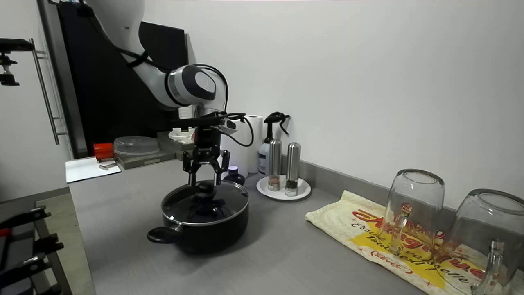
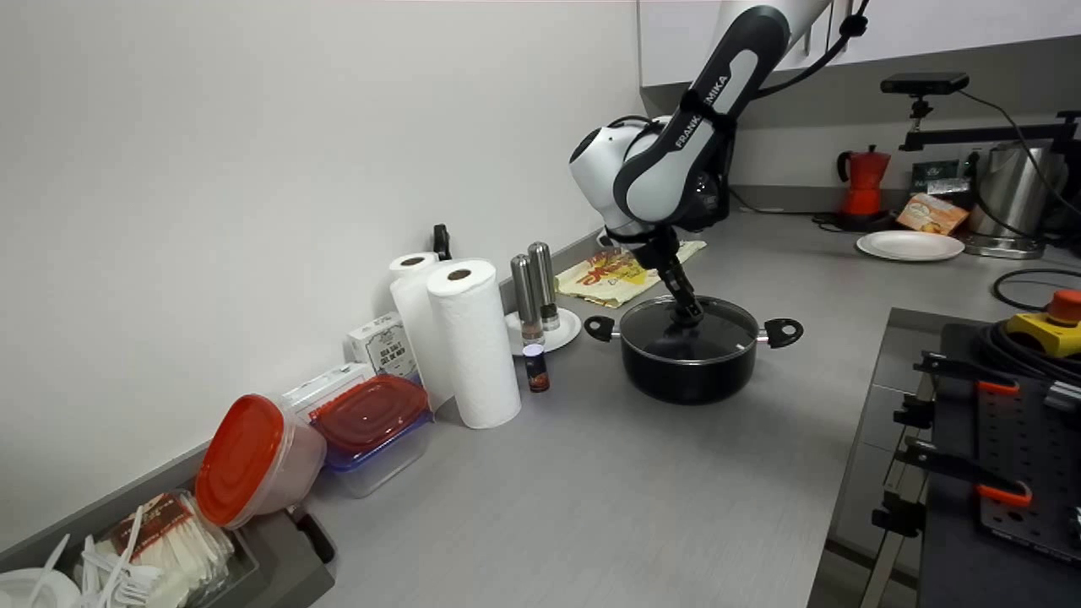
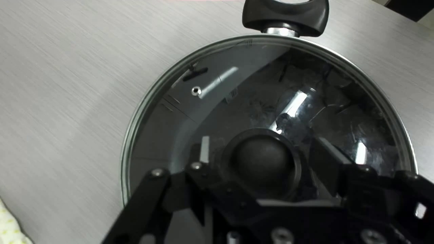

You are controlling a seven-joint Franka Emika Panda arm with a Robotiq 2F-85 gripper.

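Observation:
A black pot (image 1: 211, 238) stands on the grey counter, covered by a glass lid (image 1: 184, 206) with a steel rim. In the middle of the lid is a round black knob (image 3: 260, 162). My gripper (image 1: 204, 181) points straight down over it. In the wrist view the fingers (image 3: 204, 149) stand on either side of the knob, part open, with a gap visible to the left and right of it. The exterior view from the far side shows the gripper (image 2: 687, 312) over the lid's centre, where the arm hides most of the knob.
Two steel mills on a white plate (image 1: 304, 193) stand behind the pot, near a small dark jar (image 2: 536, 370) and paper towel rolls (image 2: 474, 344). A printed cloth (image 1: 363, 231) bears two glass mugs. Apart from the pot, the counter's middle (image 2: 608, 486) is clear.

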